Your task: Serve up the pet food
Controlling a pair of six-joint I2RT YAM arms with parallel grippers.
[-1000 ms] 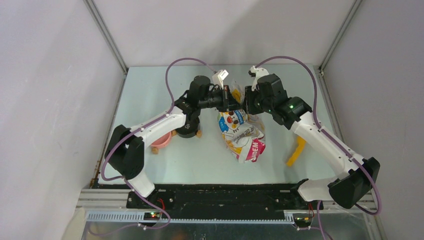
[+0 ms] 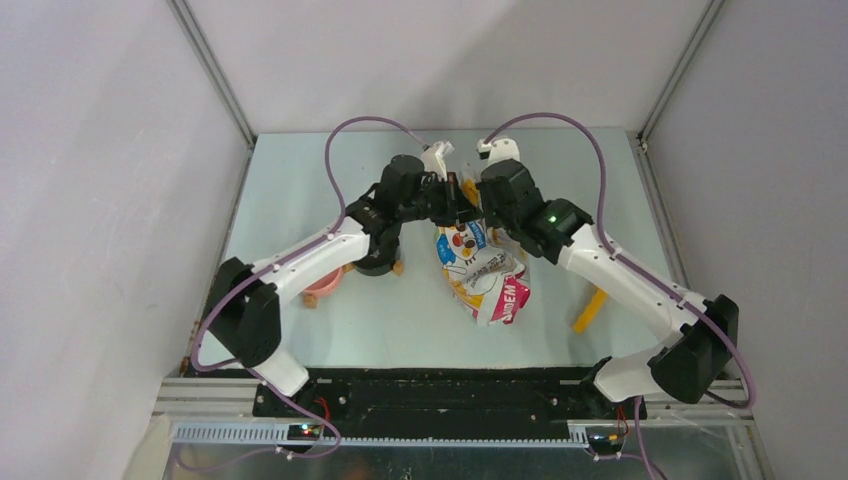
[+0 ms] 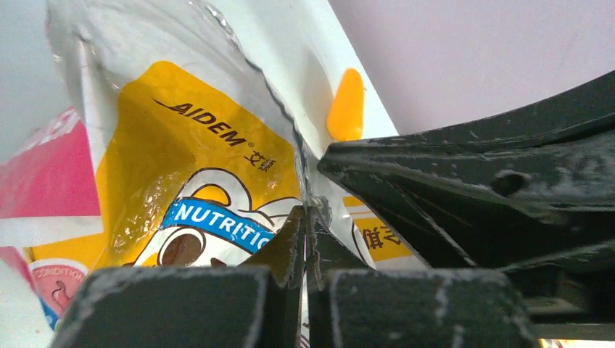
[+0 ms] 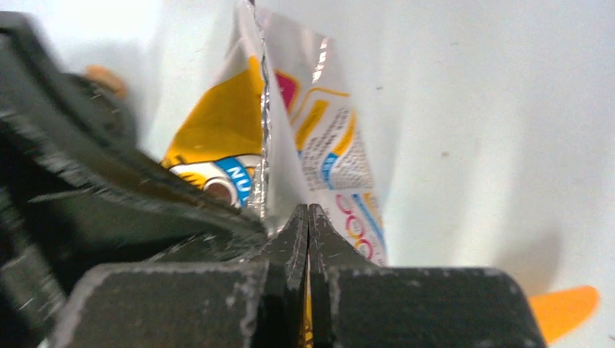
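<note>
The pet food bag (image 2: pixel 485 270), white, yellow and pink, stands mid-table with its crinkled clear top up between the two arms. In the left wrist view the bag's upper edge (image 3: pixel 279 101) runs down to my left gripper, shut on that thin film. My right gripper is shut close beside it, against the bag's white side panel (image 4: pixel 290 163); whether film is pinched there cannot be made out. The two grippers' tips nearly meet at the bag's edge. Left of the bag are a black bowl (image 2: pixel 375 265) and a pink bowl (image 2: pixel 324 285), partly behind my left arm.
A yellow-orange tool (image 2: pixel 590 311) lies on the right side of the table, beside my right forearm. Bare table (image 2: pixel 400 335) shows in front of the bag and at the back left. Pale walls enclose the back and sides.
My right gripper and forearm have shifted left, closer to the left gripper at the bag's top. The left arm has barely moved, and the bag stays in place.
</note>
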